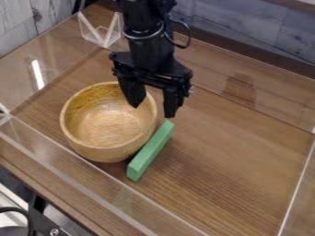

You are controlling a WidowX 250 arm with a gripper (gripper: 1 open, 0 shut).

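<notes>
My black gripper (150,98) hangs over the back right rim of a round yellow-tan bowl (92,129) on the wooden table, its fingers pointing down and apart, open. A green bar (149,151) lies on the table along the bowl's front right side, angled away from me. The inside of the bowl looks empty. Whether a fingertip touches the rim is hard to tell.
The wooden table (240,166) is clear to the right and behind. Clear plastic pieces (99,28) sit at the back left. A black cable (18,221) is at the lower left corner. Walls border the table.
</notes>
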